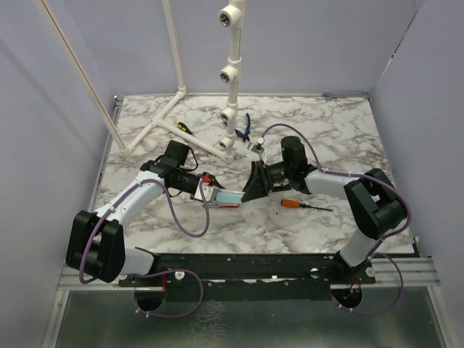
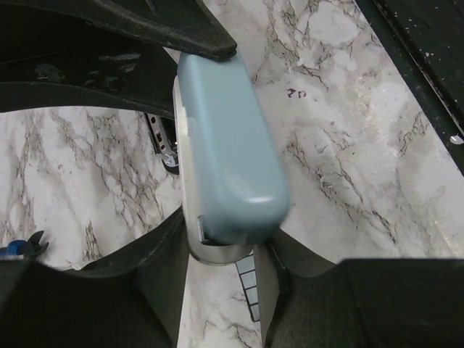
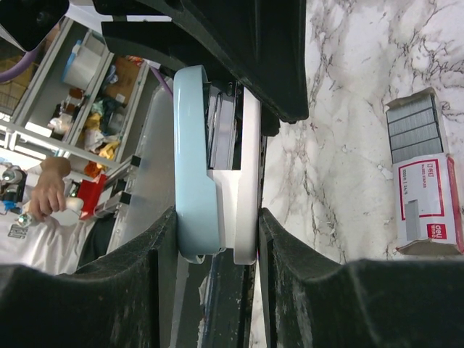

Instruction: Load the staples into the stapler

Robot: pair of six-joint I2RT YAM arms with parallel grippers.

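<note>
A stapler with a light-blue top and white underside is held off the table between my two arms. My right gripper is shut on one end of it, its fingers pressed against both sides. At the other end, my left gripper has its fingers apart on either side of the stapler; whether they touch it cannot be made out. Metal rails show inside the stapler. On the marble table lies an opened white-and-red staple box, with grey staple strips at its open end.
An orange-handled screwdriver lies right of the stapler. Farther back are blue pliers and a yellow-black screwdriver. A white pipe frame stands at the back left. The table's front is clear.
</note>
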